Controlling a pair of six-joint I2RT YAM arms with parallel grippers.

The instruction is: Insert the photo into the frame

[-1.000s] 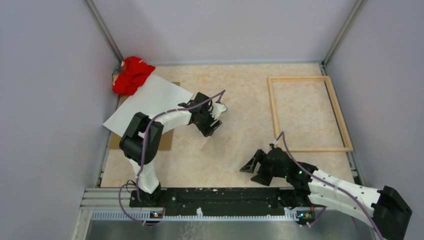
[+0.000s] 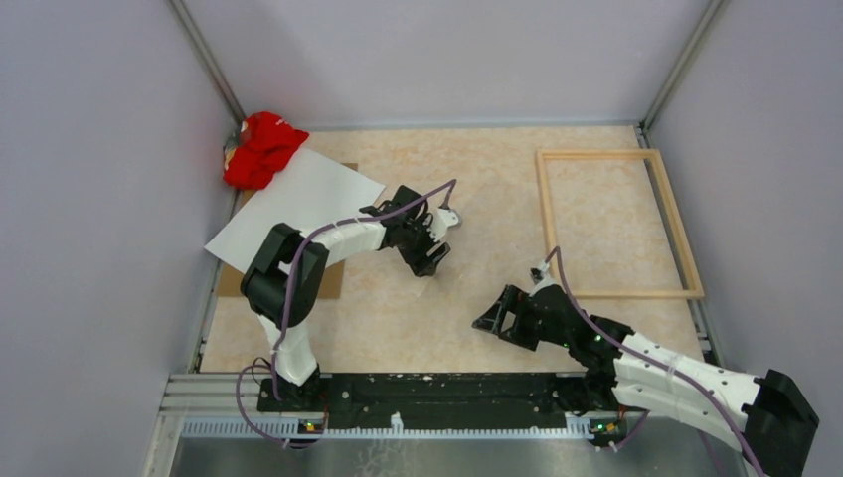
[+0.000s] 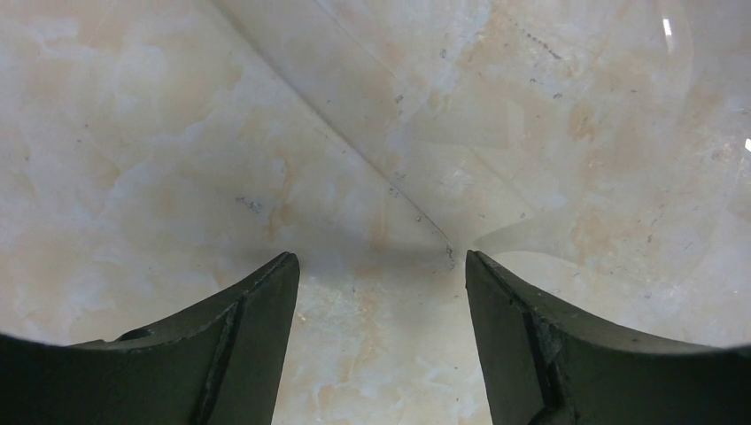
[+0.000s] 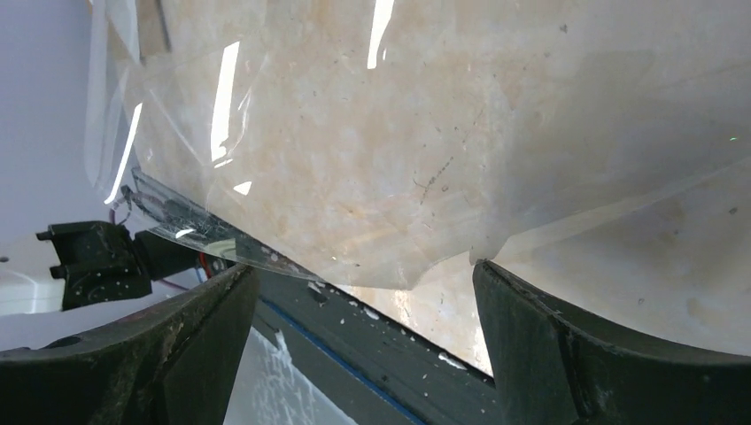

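A clear sheet (image 4: 354,159) spreads across the right wrist view, shown by its glints and lower edge; the left wrist view also catches its see-through surface (image 3: 549,177). My left gripper (image 2: 437,260) hovers left of the table's middle. Its fingertips look apart, with an edge of the sheet running down to the right one; whether they pinch it is unclear. Nearer the front, my right gripper (image 2: 497,330) has its fingers apart, the sheet's lower corner in front of the gap. The empty wooden frame (image 2: 601,155) lies at right, its lower left corner beside the right wrist.
At the left lies a large white sheet (image 2: 308,199) on a brown board (image 2: 329,283), partly under my left arm. A red cloth (image 2: 264,149) sits at its far corner. The table (image 2: 487,164) is bare at the back middle.
My right gripper has moved slightly left and away from the front edge, its fingers closer together. The left gripper has shifted slightly right. The wooden frame has slid a little towards the back.
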